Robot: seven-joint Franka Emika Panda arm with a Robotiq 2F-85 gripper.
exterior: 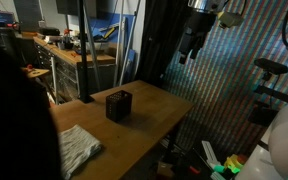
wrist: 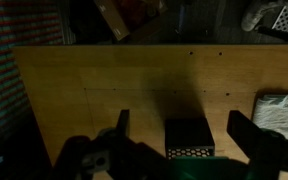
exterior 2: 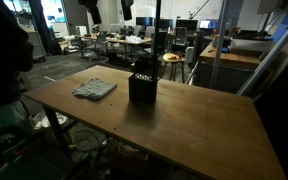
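A black box-like holder (exterior 2: 143, 90) with a perforated side stands upright on the wooden table (exterior 2: 209, 125). To one side of it lies a crumpled light cloth (exterior 2: 94, 89), flat on the tabletop. High above the table, well clear of both, is my gripper (exterior: 187, 57). In the wrist view its two dark fingers (wrist: 123, 123) are spread wide, and nothing shows between them at their height. The holder (wrist: 189, 135) appears below, partly covered by the gripper's body, and the cloth (wrist: 282, 115) is near the right edge.
A large dark shape (exterior: 19, 110) blocks the left of exterior view 1. Dark poles (exterior 2: 156, 40) rise behind the table. Most of the tabletop beyond the holder is bare. Loose items (exterior: 229, 163) lie beside the arm's white base.
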